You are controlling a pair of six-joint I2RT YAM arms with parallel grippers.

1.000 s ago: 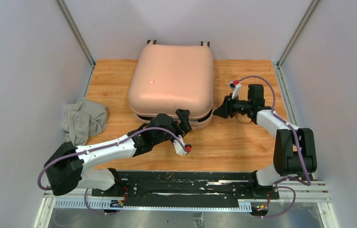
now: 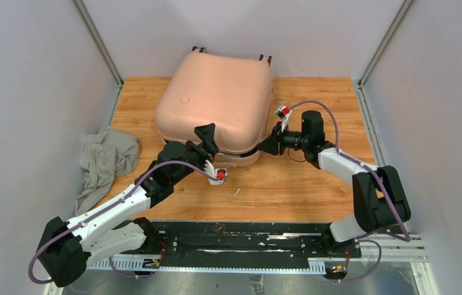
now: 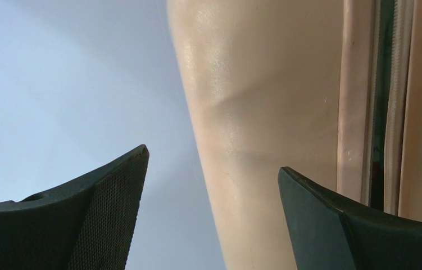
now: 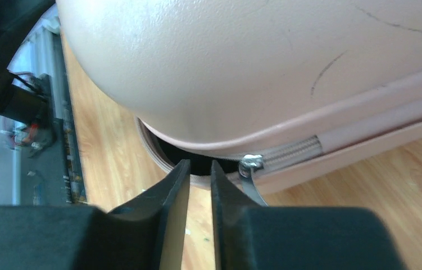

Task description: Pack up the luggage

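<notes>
A peach suitcase (image 2: 215,101) lies on the wooden table, its zipper seam partly gaping and dark inside at the front. In the left wrist view my left gripper is open beside the shell, near the seam, with nothing between its fingers. At the front right corner my right gripper has its fingertips close together, just under the zipper slider (image 4: 250,164), whose dangling pull runs down behind a finger; whether it is gripped I cannot tell.
A grey crumpled cloth (image 2: 108,157) lies on the left of the table. Bare wood (image 2: 290,196) shows at the front and right. Walls enclose the sides and back.
The suitcase has shifted left and tilted slightly. Both arms have moved left, the left gripper also upward in the top view, the right one along with the suitcase corner.
</notes>
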